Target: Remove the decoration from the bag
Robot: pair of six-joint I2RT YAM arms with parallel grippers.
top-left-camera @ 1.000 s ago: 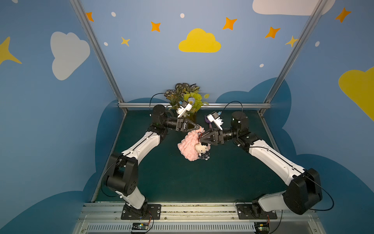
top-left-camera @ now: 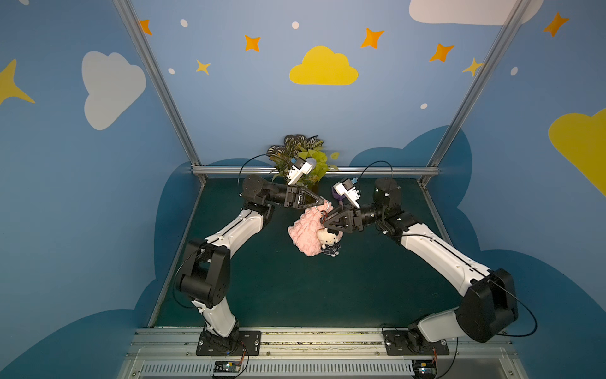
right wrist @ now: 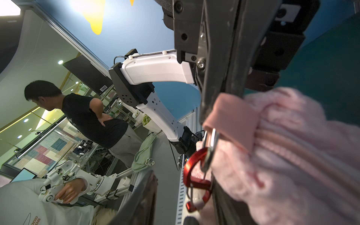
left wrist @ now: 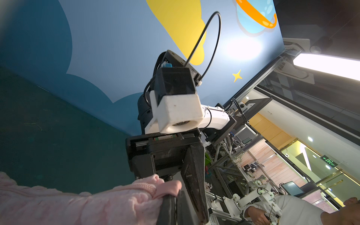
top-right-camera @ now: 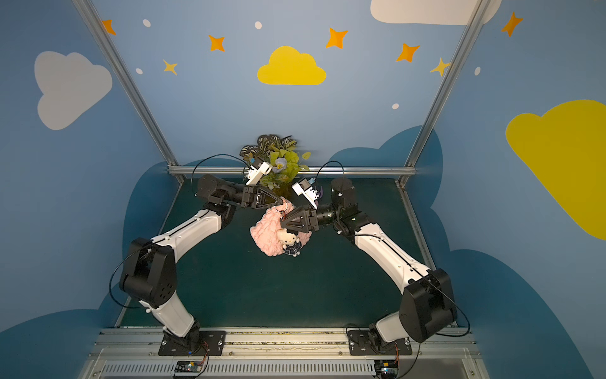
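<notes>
A fluffy pink bag [top-left-camera: 306,232] hangs or stands at the table's middle, a small plush doll [top-left-camera: 329,237] in a dark plaid outfit at its side. My left gripper [top-left-camera: 322,201] is shut on the bag's pink end tab [right wrist: 234,120], close to the zipper. Through this tab passes a metal ring, and from it hangs a red carabiner [right wrist: 195,170]. My right gripper [top-left-camera: 323,221] is part open; in its wrist view the carabiner shows between its spread fingers, nearer the bag-side one. Whether either finger touches it I cannot tell. The doll is out of sight in the left wrist view; its head shows partly at the bottom of the right one, between the fingers.
A potted plant [top-left-camera: 320,165] stands behind the bag at the back edge, with a small purple object [top-left-camera: 337,191] beside it. The green table [top-left-camera: 284,287] is clear in front and to both sides.
My left gripper has shifted slightly, and the bag has risen a little up the view. The doll has risen slightly with the bag. The right gripper has barely moved.
</notes>
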